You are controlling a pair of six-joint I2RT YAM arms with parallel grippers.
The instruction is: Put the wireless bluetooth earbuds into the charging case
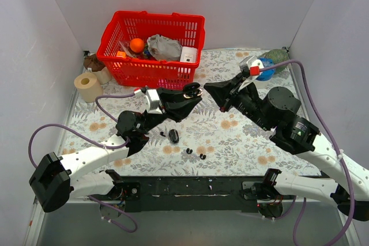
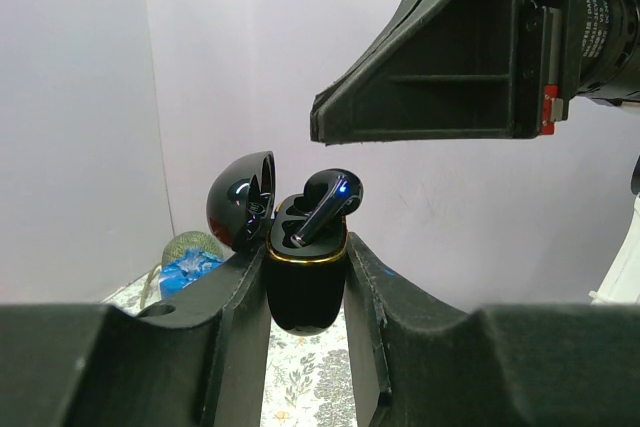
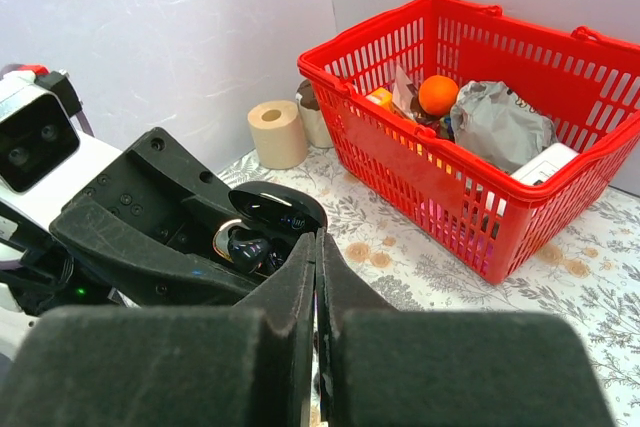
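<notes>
My left gripper is shut on the black, gold-rimmed charging case (image 2: 306,292), which is held upright in the air with its lid (image 2: 237,201) open. A black earbud (image 2: 325,202) with a lit blue dot rests in the case's top, its stem lying at a slant. Just right of the case in the top view, my right gripper (image 1: 209,89) is shut, with nothing showing between its fingers. On the table below lie a black oval object (image 1: 173,136) and several small black pieces (image 1: 189,151).
A red basket (image 1: 152,74) with assorted items fills the back of the table. A paper roll (image 1: 87,87) stands at the left, and a blue object (image 1: 264,73) and green ball (image 1: 275,56) at the back right. The patterned table (image 1: 236,156) is mostly clear.
</notes>
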